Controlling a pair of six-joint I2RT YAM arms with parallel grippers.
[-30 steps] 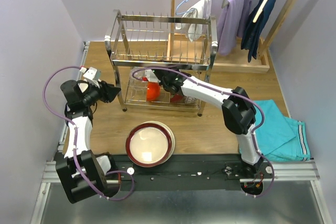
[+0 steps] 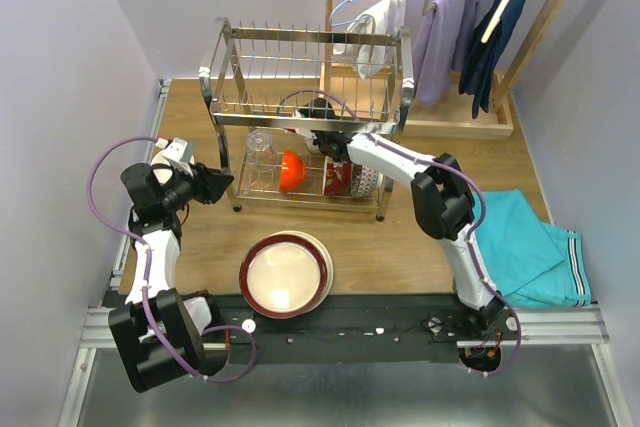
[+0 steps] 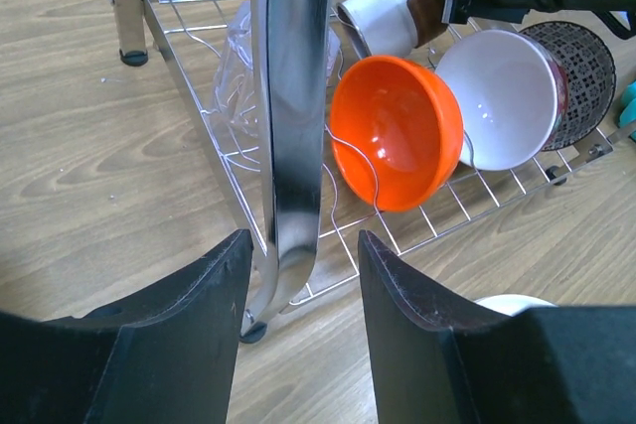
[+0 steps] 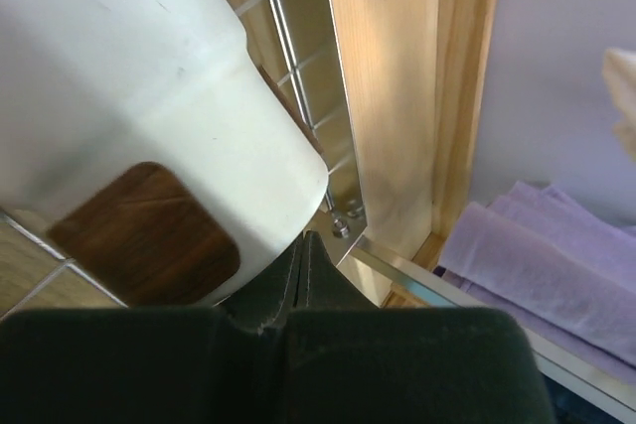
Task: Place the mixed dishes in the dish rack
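Note:
On the rack's lower tier sit a clear glass (image 2: 260,147), an orange bowl (image 3: 388,136), a white bowl (image 3: 492,96), a dark mesh piece (image 3: 586,86) and a white-and-brown mug (image 3: 383,22). My right gripper is shut, reaching into the rack beside that mug, which fills the upper left of the right wrist view. My left gripper stands open at the rack's left front post, nothing between its fingers. Two stacked plates (image 2: 282,276), the upper red-rimmed, lie on the floorboards in front of the rack.
The rack's upper tier (image 2: 305,122) shows no dishes. Behind stands a wooden clothes stand (image 2: 485,127) with hanging garments. A folded teal cloth (image 2: 525,252) lies at right. Bare wood floor surrounds the plates.
My right arm has moved toward the back and its wrist has turned inside the rack. The left arm has shifted slightly rightward and down in the top view.

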